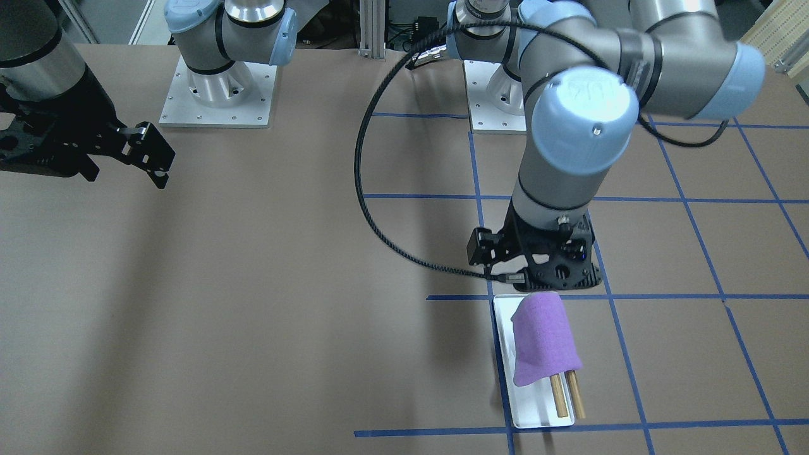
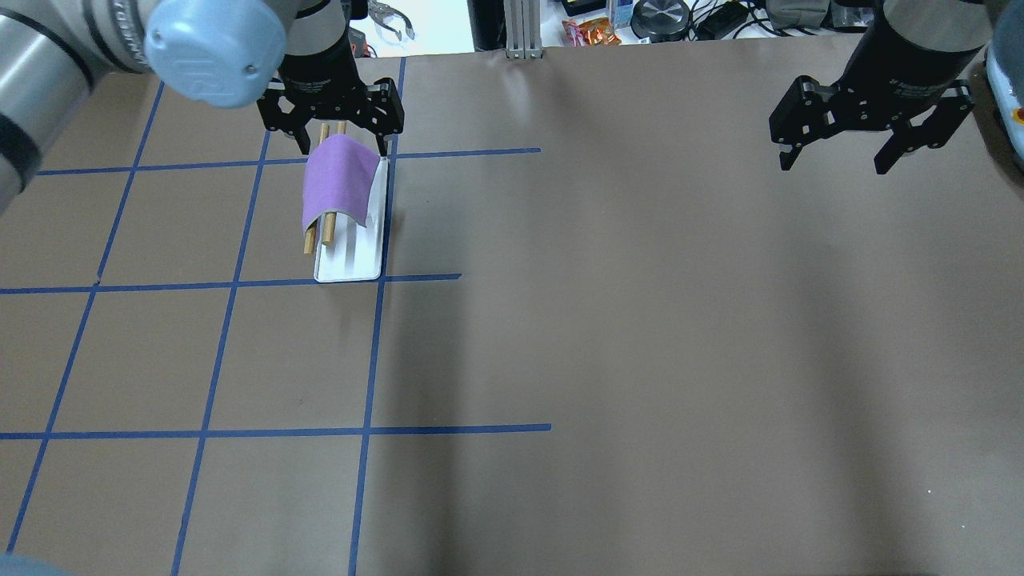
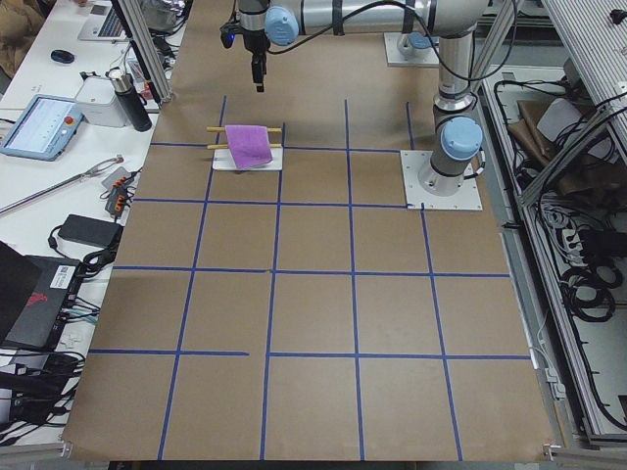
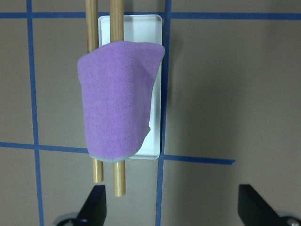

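Note:
A purple cloth (image 1: 546, 337) lies draped over two wooden sticks (image 1: 557, 394) on a white tray (image 1: 523, 409); in the left wrist view the cloth (image 4: 115, 99) covers their middle, both ends showing. My gripper is above and beside the cloth, its fingers wide apart and open, with nothing between them but the view of the table. In the top view it sits just over the tray's far end.
A second arm's black gripper (image 2: 835, 144) hangs at the right of the top view. Other arm bases stand at the table edges. Bare taped table surrounds the tray.

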